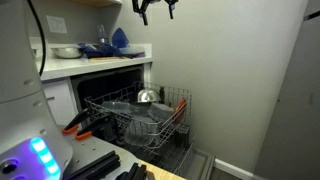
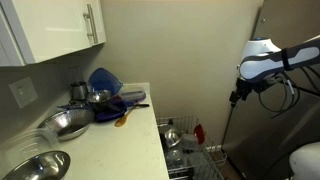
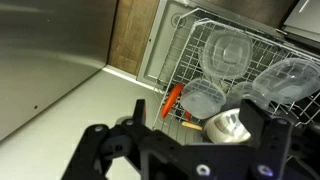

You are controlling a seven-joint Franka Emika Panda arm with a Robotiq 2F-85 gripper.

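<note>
High above the floor, my gripper [image 1: 157, 18] stands open, its two dark fingers apart against the pale wall. In the wrist view it faces down over a wire rack [image 3: 183, 48], well clear of everything there. Clear plastic containers [image 3: 227, 53] lie in the rack, along with a shiny metal bowl [image 3: 226, 127] and an orange-red utensil [image 3: 171, 101]. My fingers partly cover the rack's near side. The shiny metal bowl shows between them.
A white counter [image 2: 125, 148] runs beside the rack, with metal bowls [image 2: 68, 122], a blue bowl [image 2: 103, 80] and a wooden spoon [image 2: 124, 118] on it. White cabinets [image 2: 55, 28] hang above. Floor right of the rack looks clear.
</note>
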